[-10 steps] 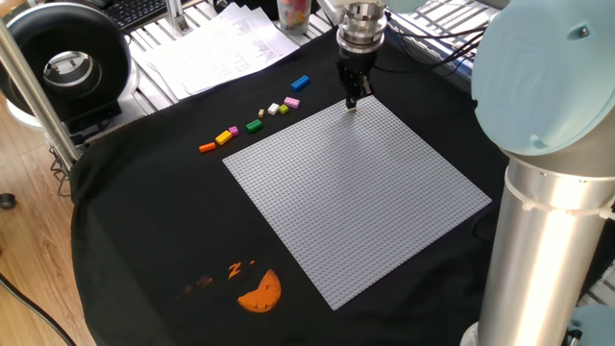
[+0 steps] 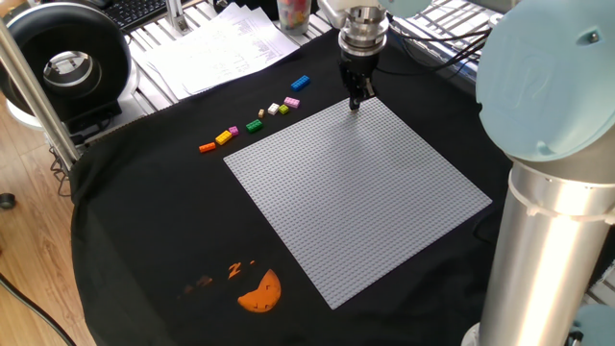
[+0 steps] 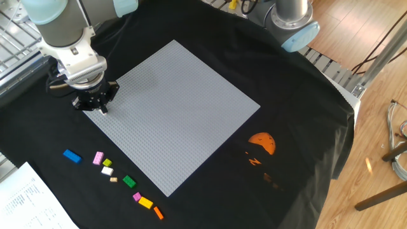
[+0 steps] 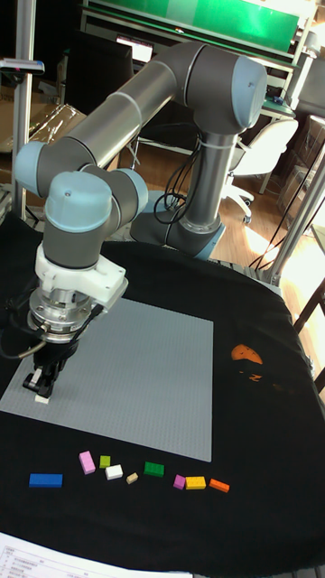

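The flat grey baseplate (image 2: 356, 192) lies on the black cloth. At its corner nearest the loose bricks and the cables, my gripper (image 4: 40, 389) points down, shut on a small pale brick (image 4: 42, 400). This brick (image 3: 103, 111) shows just below the dark fingers in exterior view 2, low at the plate's surface; whether it is seated on the studs cannot be told. Beside the plate lie loose bricks: blue (image 4: 45, 480), pink (image 4: 88, 462), lime (image 4: 105, 461), white (image 4: 115, 472), tan (image 4: 132, 478), green (image 4: 153, 470), purple (image 4: 180, 481), yellow (image 4: 195, 482) and orange (image 4: 220, 485).
Apart from the gripper's corner, the baseplate is bare. An orange print (image 2: 260, 291) marks the cloth beyond another side of the plate. Printed papers (image 2: 219, 50) lie behind the loose bricks, with a cup (image 2: 293, 16) nearby. Cables (image 2: 437, 67) hang by the wrist.
My gripper has shifted very slightly right and down in exterior view 1, its pale brick moving along and now showing less. The loose bricks stay where they were.
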